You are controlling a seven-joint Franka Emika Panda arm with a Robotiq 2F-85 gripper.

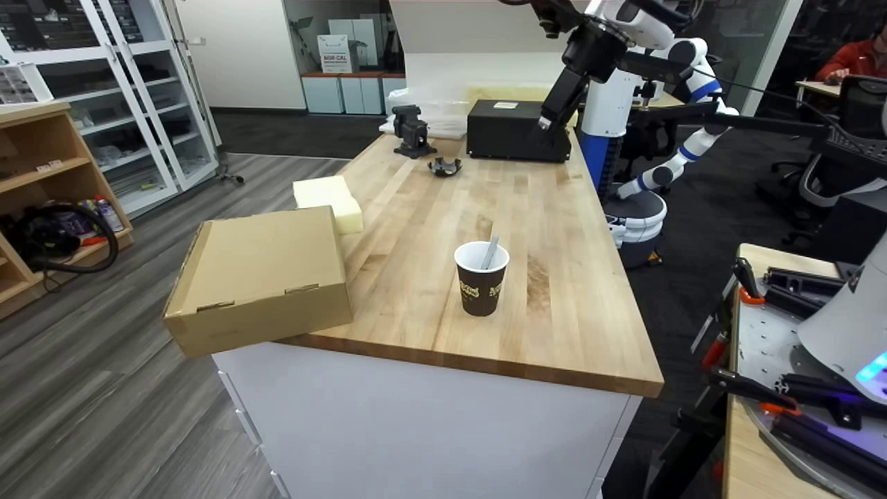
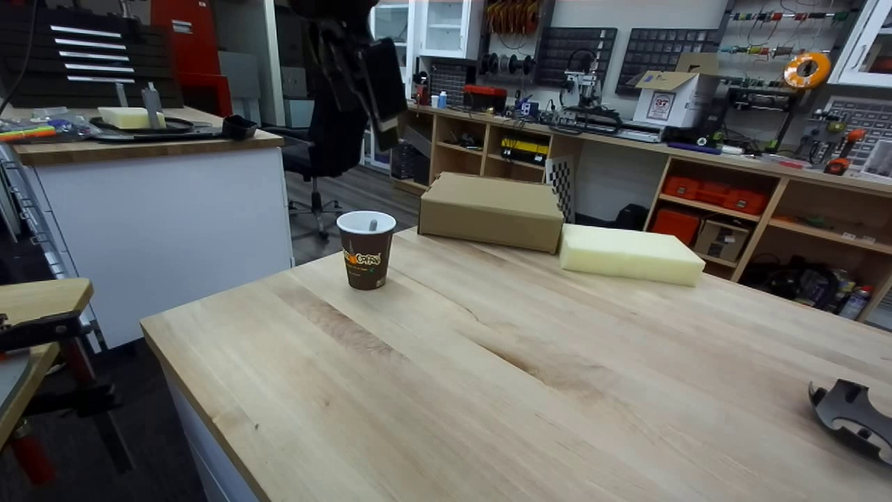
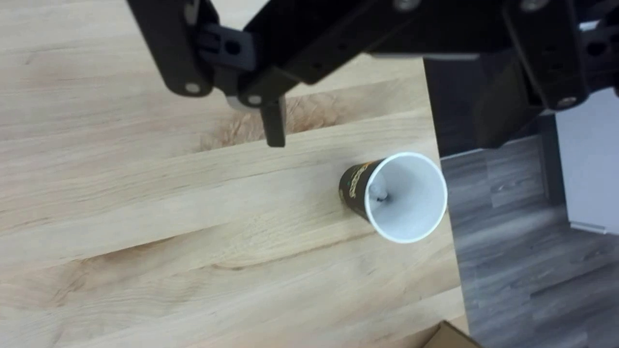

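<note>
A brown paper cup (image 1: 479, 287) with a white rim stands upright on the wooden table. A light grey stick-like item (image 1: 490, 253) leans inside it, its top above the rim; the exact item is hard to tell. From above, the wrist view shows the white inside of the cup (image 3: 410, 197) and a pale object (image 3: 378, 191) in it. My black gripper is open, its two fingers far apart with only empty space between them. In exterior view 1 the gripper (image 1: 545, 125) hangs high over the table, clear of the cup.
A cardboard box (image 1: 262, 278) overhangs the table's edge beside the cup. A pale yellow foam block (image 2: 631, 254) lies behind it. Farther along are a black curved part (image 1: 445, 167) and a large black case (image 1: 517, 133). Much of the wooden tabletop (image 2: 401, 401) is bare.
</note>
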